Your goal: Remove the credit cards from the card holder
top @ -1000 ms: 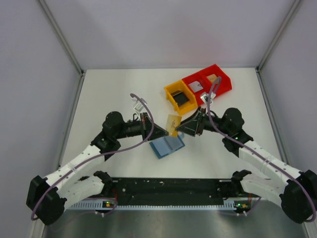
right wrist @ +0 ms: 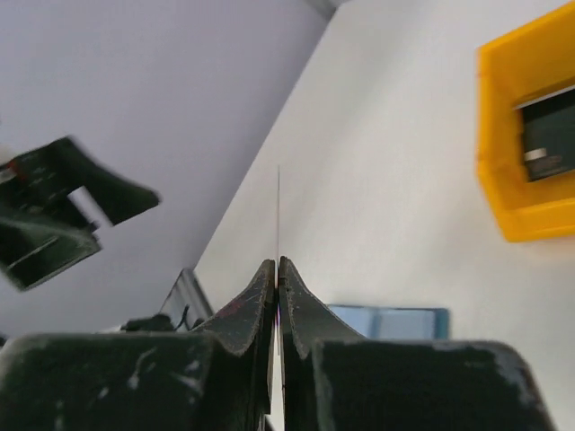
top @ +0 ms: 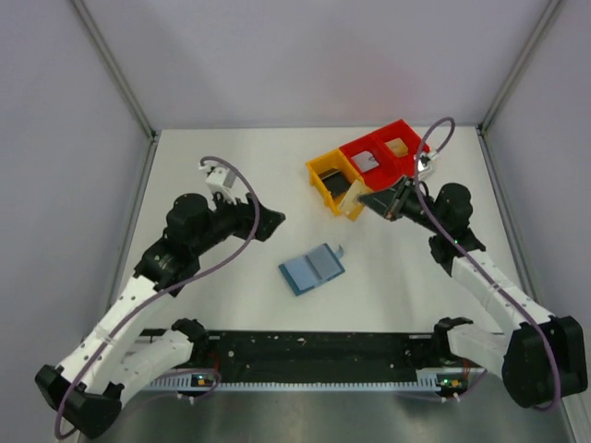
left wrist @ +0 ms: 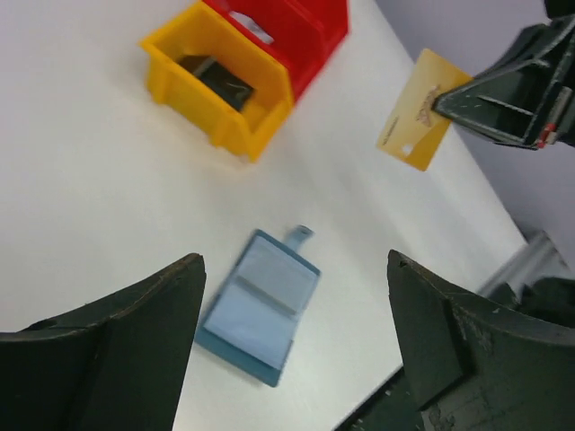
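Note:
A tan credit card is pinched in my right gripper, held up in the air just in front of the yellow box. From the right wrist view the card shows edge-on as a thin line between the shut fingertips. The blue-grey card holder lies flat on the table with a small tab at its upper right corner; I cannot tell whether any cards are in it. My left gripper is raised to the left of the holder, its fingers apart and nothing between them.
A yellow box with a black item inside stands at the back. Joined to it is a red box whose compartments hold a white card and a tan card. The table's left side is clear.
A second ago both grippers were at the card. Now the left one has opened and drawn back to the left, while the right one has carried the card back and right towards the yellow box.

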